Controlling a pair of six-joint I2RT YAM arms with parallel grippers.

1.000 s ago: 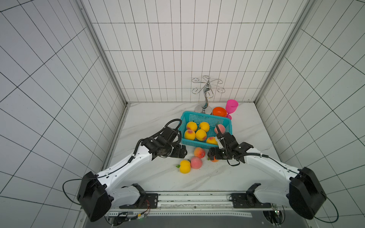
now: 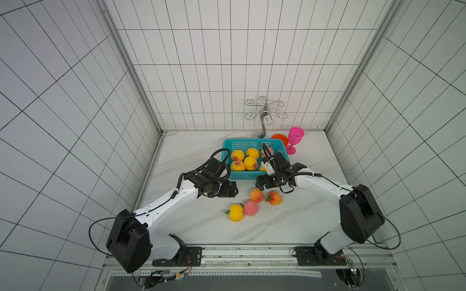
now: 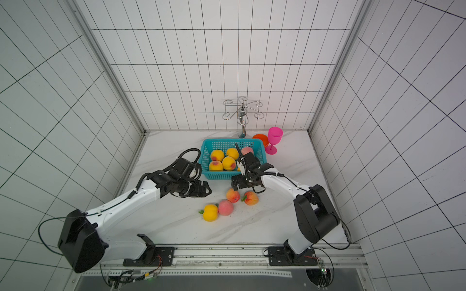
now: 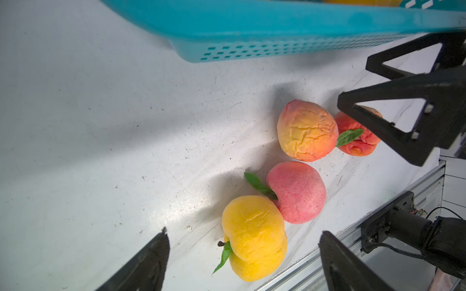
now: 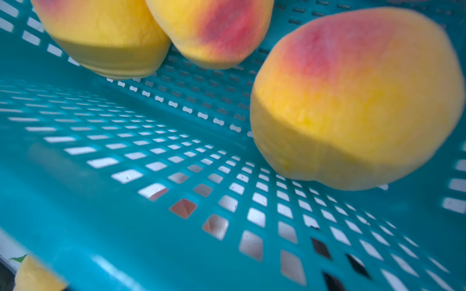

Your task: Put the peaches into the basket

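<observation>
Four fruits that look like peaches lie loose on the table: a yellow peach (image 4: 254,237), a pink peach (image 4: 297,192), an orange-red peach (image 4: 307,130) and a redder one with a leaf (image 4: 361,140). Behind them, the turquoise basket (image 2: 247,176) holds several peaches (image 2: 250,163), mostly yellow. My left gripper (image 2: 234,189) is open over the table, near the basket's front left corner, nothing held. By the front wall, my right gripper (image 2: 260,182) has its fingers (image 4: 388,94) apart and empty. The right wrist view looks into the basket; no fingers show there.
A metal stand (image 2: 264,118) rises behind the basket. Toward the back right are an orange object (image 2: 280,139), partly hidden, and a pink goblet (image 2: 296,135). Bare tabletop (image 2: 182,155) lies at the left, with less free room at the right.
The basket has shifted left and back and sits straighter. My right arm has moved left and back along with it. One orange-red peach has shifted slightly; my left gripper has barely moved.
</observation>
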